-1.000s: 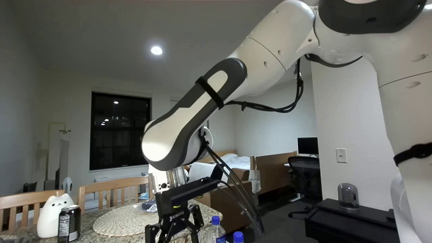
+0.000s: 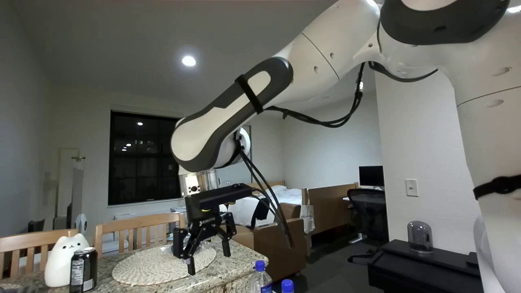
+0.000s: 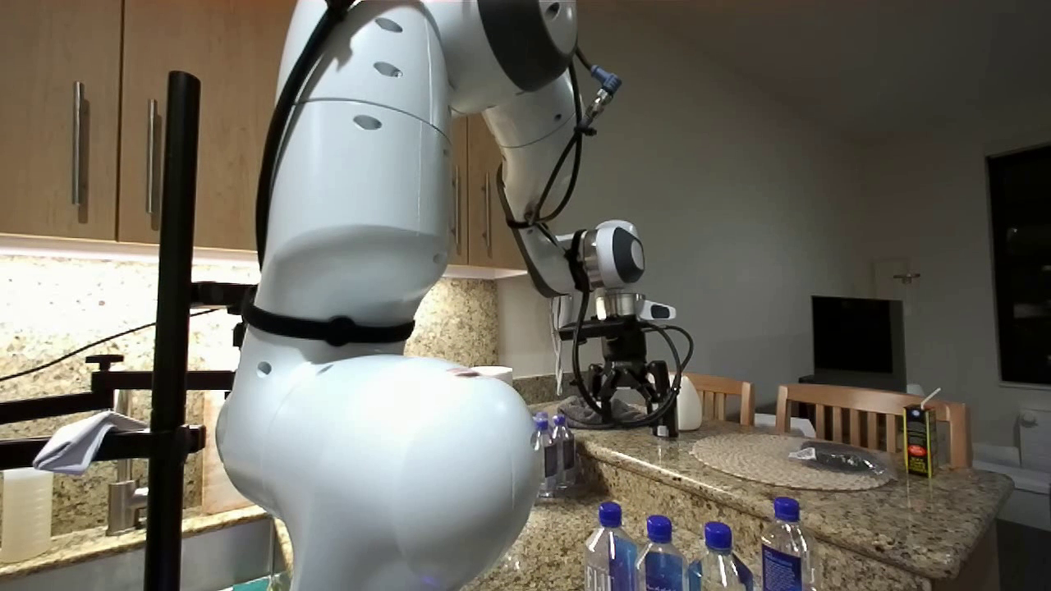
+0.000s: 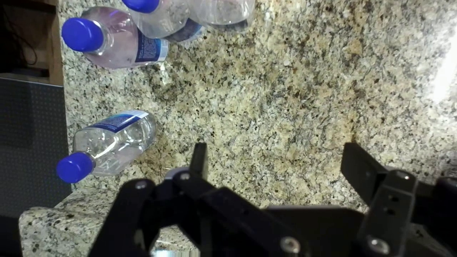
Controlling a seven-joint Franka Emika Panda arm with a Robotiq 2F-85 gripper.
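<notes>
My gripper (image 2: 209, 257) hangs in the air, pointing down, its fingers wide apart. In the wrist view the space between the fingertips shows only bare speckled granite. Left of the fingers in that view stands a clear water bottle (image 4: 115, 143) with a blue cap and blue label, apart from the gripper. A second bottle (image 4: 122, 43) stands in a group at the upper left. Exterior view 2 shows several such bottles, one of them a bottle (image 3: 786, 552) at the right of the front group.
The raised granite counter (image 3: 690, 463) bears a round woven mat (image 2: 146, 266), a white cat figure (image 2: 61, 263), a black can (image 2: 83, 271) and a drink carton (image 3: 919, 442). More bottles (image 3: 562, 453) stand behind the arm's base. The granite right of the bottles in the wrist view is clear.
My gripper has risen and shifted slightly left in exterior view 1; its fingertips, cut off below the frame before, now show in front of the mat. The visible bottle caps there have not moved.
</notes>
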